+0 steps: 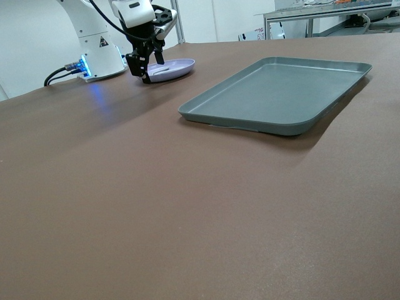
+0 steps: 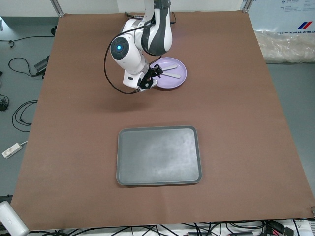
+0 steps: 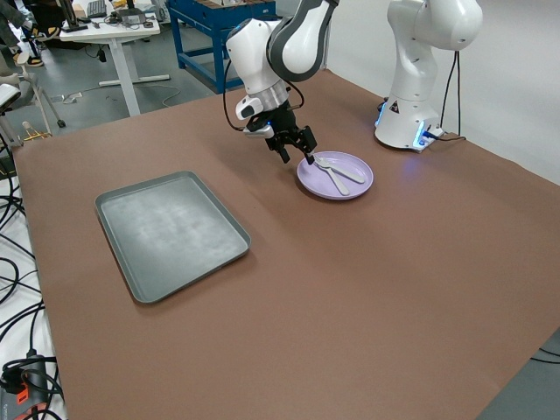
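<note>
A lilac plate (image 2: pixel 172 84) (image 1: pixel 181 70) (image 3: pixel 324 186) holds light-coloured cutlery (image 3: pixel 337 175), a fork and what looks like a knife. My black gripper (image 2: pixel 156 73) (image 1: pixel 152 69) (image 3: pixel 296 157) is low at the plate's edge, by the cutlery heads; its fingers are open. An empty grey rectangular tray (image 2: pixel 158 156) (image 1: pixel 269 94) (image 3: pixel 172 236) lies on the brown table, nearer the front in the left view.
The brown table (image 2: pixel 231 128) is otherwise clear, with wide free room around the tray and plate. Cables (image 2: pixel 24 118) lie beyond the table's edges, and a white wall (image 3: pixel 516 96) stands close behind the arm.
</note>
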